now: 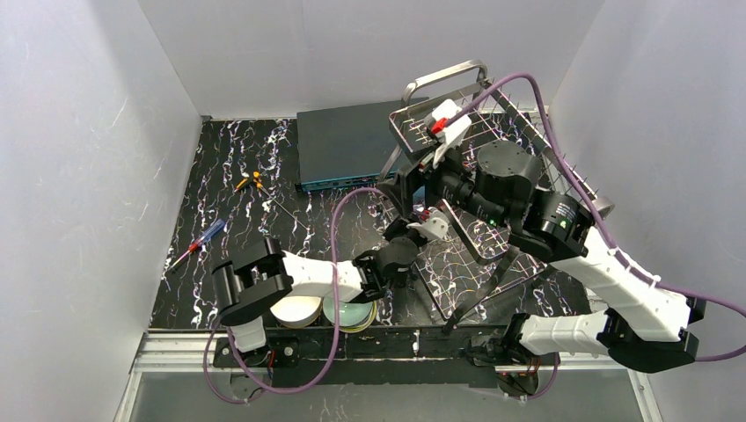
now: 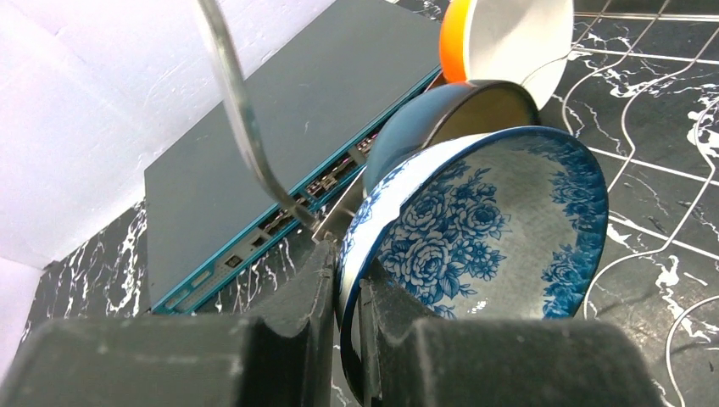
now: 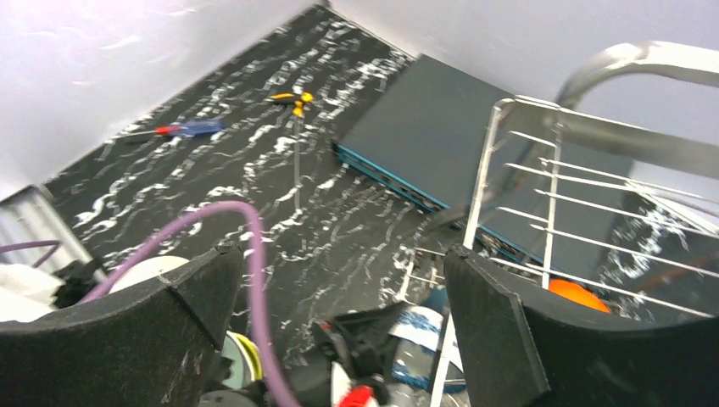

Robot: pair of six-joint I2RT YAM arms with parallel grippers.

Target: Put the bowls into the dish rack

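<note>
My left gripper is shut on the rim of a blue floral bowl (image 2: 483,229), tilted on edge beside a dark blue bowl (image 2: 407,127) and an orange-and-white bowl (image 2: 509,38) in the dish rack (image 1: 466,290). My right gripper is open above, around the rack's upper left side, with no bowl between its fingers. A white bowl (image 1: 295,310) and a stack with a green bowl (image 1: 343,314) sit at the front left, partly under the left arm.
A dark flat metal unit (image 1: 343,136) lies behind at the back. Screwdrivers (image 1: 198,242) lie on the left tabletop, which is otherwise mostly clear. Purple cables loop over both arms.
</note>
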